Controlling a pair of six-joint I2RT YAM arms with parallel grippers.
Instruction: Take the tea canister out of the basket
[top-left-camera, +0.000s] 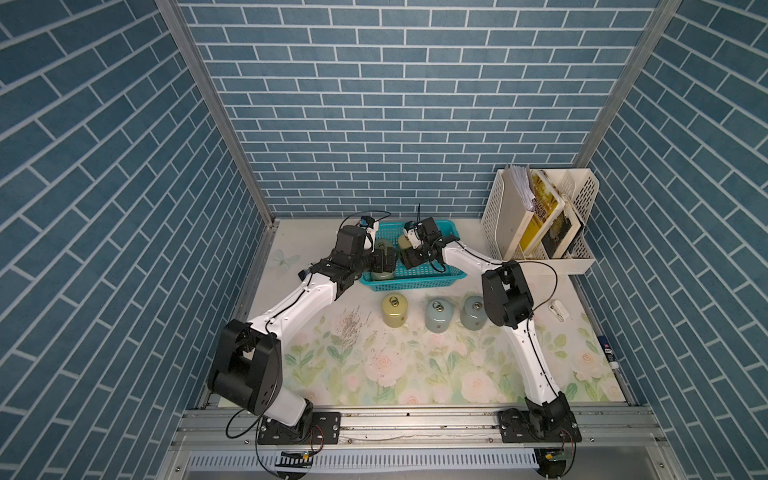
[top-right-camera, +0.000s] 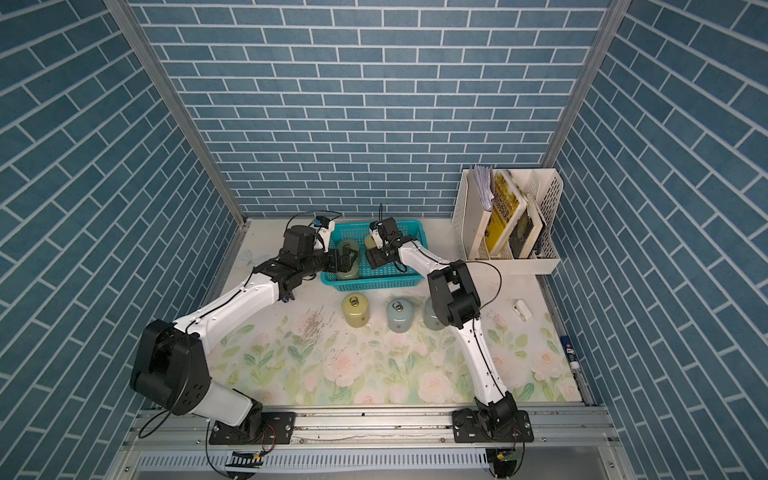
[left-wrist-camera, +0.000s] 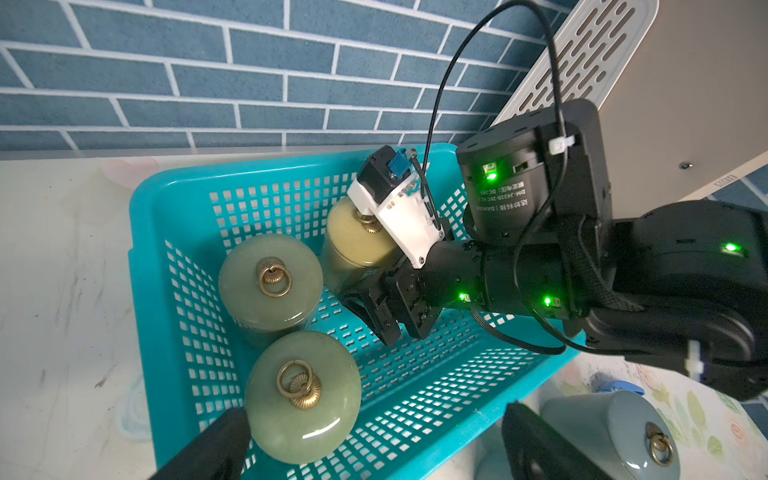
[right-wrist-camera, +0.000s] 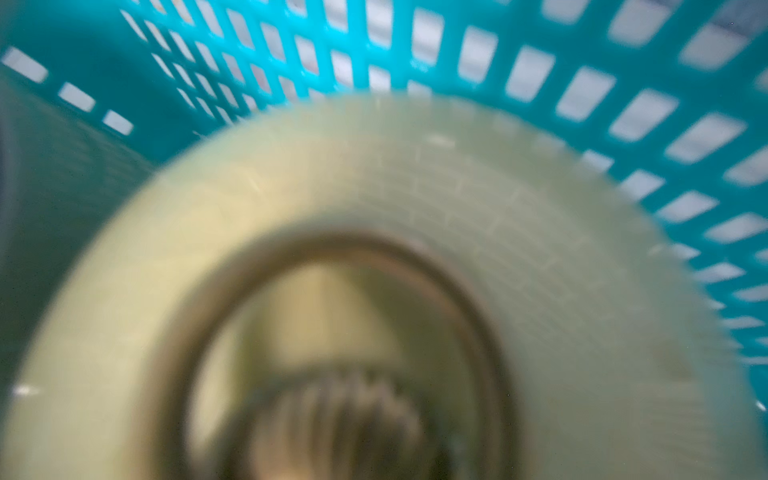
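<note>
A yellow-green lidded canister (left-wrist-camera: 352, 232) stands at the back of the turquoise basket (left-wrist-camera: 148, 320), partly covered by my right gripper. That gripper is inside the basket, its fingers (left-wrist-camera: 372, 312) a little apart on the canister's front side, with no canister seen between them. The right wrist view is filled by a blurred lid (right-wrist-camera: 600, 264) with a ring handle; no fingers show there. Over the basket's left end, my left gripper is open, its blurred fingers (left-wrist-camera: 544, 448) far apart. Two grey-green canisters, a rear one (left-wrist-camera: 268, 292) and a front one (left-wrist-camera: 308, 424), stand at that end.
In front of the basket, a yellow canister (top-left-camera: 393, 310) and two blue-grey canisters, one in the middle (top-left-camera: 438, 316) and one at the right (top-left-camera: 473, 313), stand on the table. A white file holder (top-left-camera: 580, 264) is at the back right. The flowered front area is clear.
</note>
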